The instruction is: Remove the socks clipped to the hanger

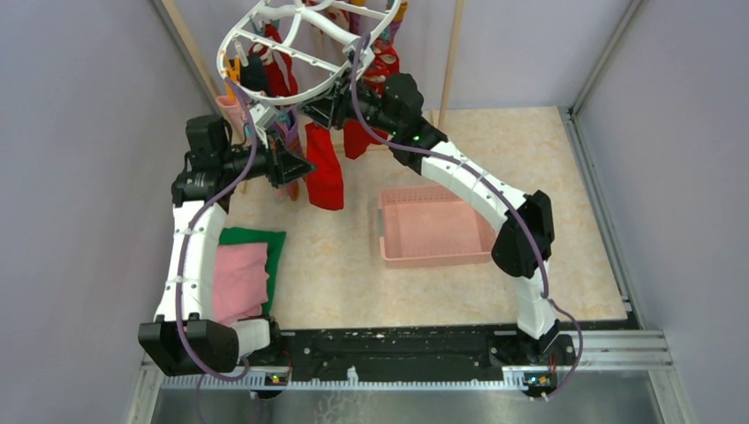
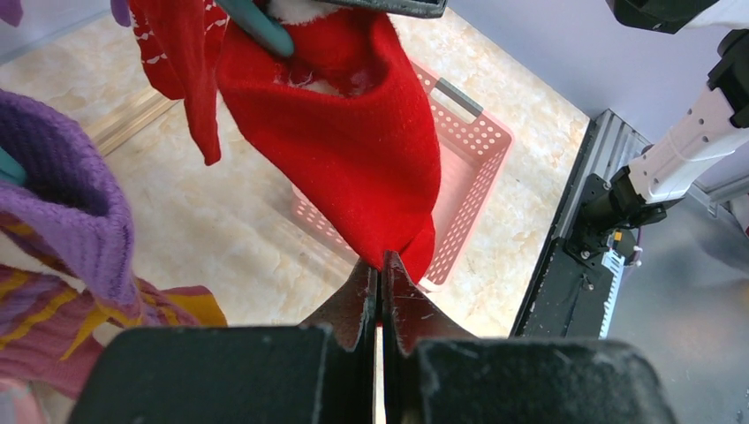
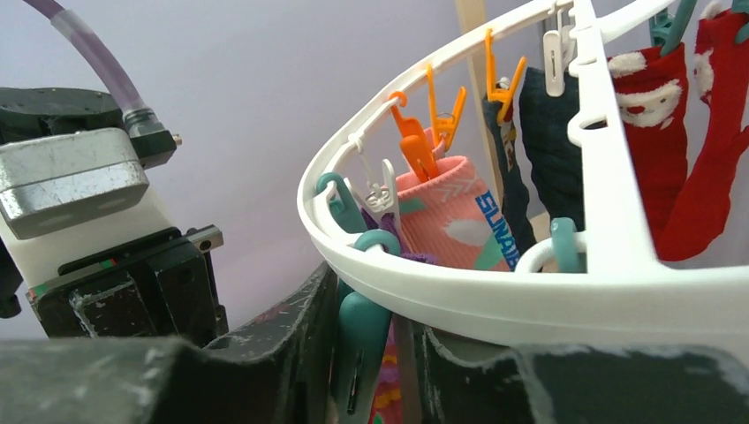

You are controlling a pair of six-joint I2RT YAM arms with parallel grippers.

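Observation:
A white hanger (image 1: 313, 94) holds several socks on clips. A red sock (image 1: 324, 172) hangs below its front; in the left wrist view my left gripper is shut at that sock's (image 2: 336, 150) lower end. Whether cloth is between its fingertips is hard to tell. My right gripper is at the front rim, its fingers either side of a teal clip (image 3: 360, 344), part open. A purple sock (image 2: 79, 185) hangs left of the red one. A pink sock (image 3: 450, 221) and dark socks (image 3: 548, 132) hang inside the rim.
A pink basket (image 1: 437, 256) stands empty on the table, right of centre. Folded pink cloth (image 1: 238, 283) and green cloth (image 1: 252, 235) lie at front left. Bare table (image 1: 327, 274) lies between them. Wooden bars (image 1: 455, 35) stand behind the hanger.

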